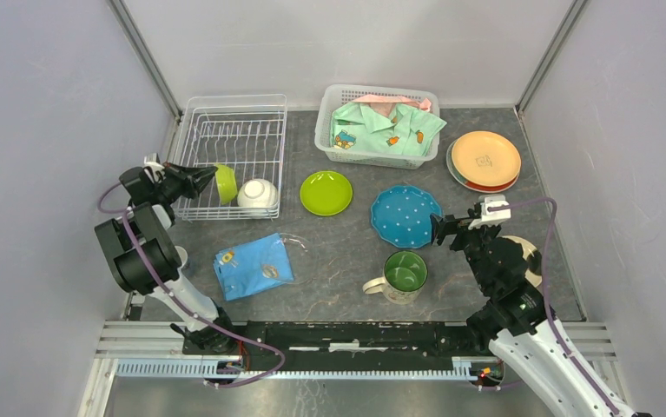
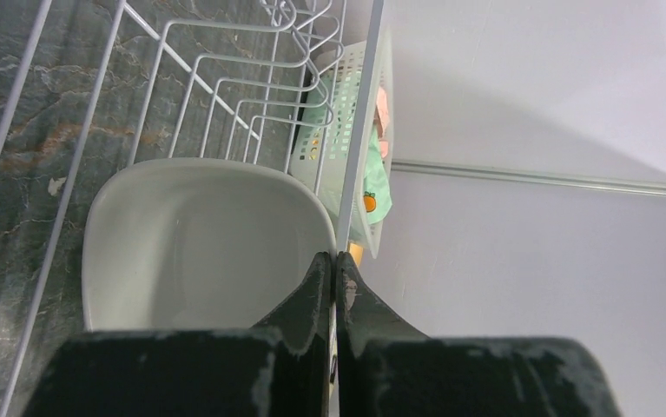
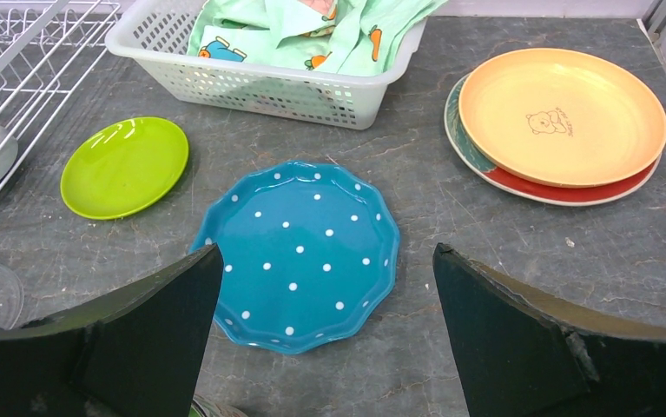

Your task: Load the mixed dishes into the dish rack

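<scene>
My left gripper [image 1: 210, 169] is shut on the rim of a bowl [image 1: 225, 185], green outside, standing on its side in the white wire dish rack [image 1: 229, 102]; its pale inside [image 2: 194, 252] fills the left wrist view. A white bowl [image 1: 258, 193] sits at the rack's front right. A green plate [image 1: 326, 193], a blue dotted plate [image 3: 299, 261], and an orange plate [image 3: 563, 113] stacked on another plate lie on the counter, with a large mug [image 1: 405, 274] in front. My right gripper stands open and empty above the counter by the blue plate.
A white basket [image 1: 377, 156] of cloths stands at the back middle. A folded blue cloth [image 1: 251, 265] lies front left. A pale item [image 1: 530, 252] is partly hidden behind the right arm. Walls bound both sides and the back.
</scene>
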